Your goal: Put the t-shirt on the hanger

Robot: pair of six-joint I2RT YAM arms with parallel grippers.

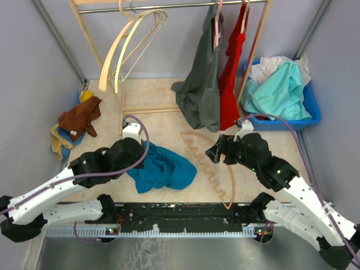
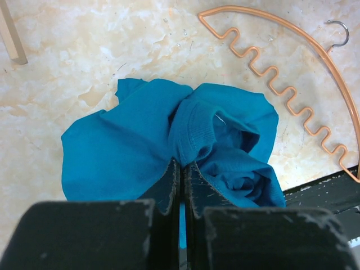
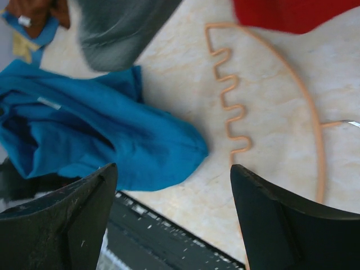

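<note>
A teal t shirt (image 1: 169, 169) lies crumpled on the floor at centre left. My left gripper is shut, with a fold at the ribbed collar (image 2: 191, 132) of the shirt pinched at its fingertips. An orange hanger (image 1: 232, 183) with a wavy lower bar rests flat to the right of the shirt, apart from it; its metal hook (image 2: 340, 34) points away from the shirt. Above the hanger, my right gripper stands open, nothing between its fingers. The left fingertips are hidden by the arm in the top view.
A grey garment (image 1: 198, 93) and a red one (image 1: 230, 79) hang from the rail (image 1: 169, 7), close behind the hanger. Empty pale hangers (image 1: 115, 50) hang at left. A blue basket (image 1: 284, 125) of clothes stands at back right, a clothes pile (image 1: 81, 117) at left.
</note>
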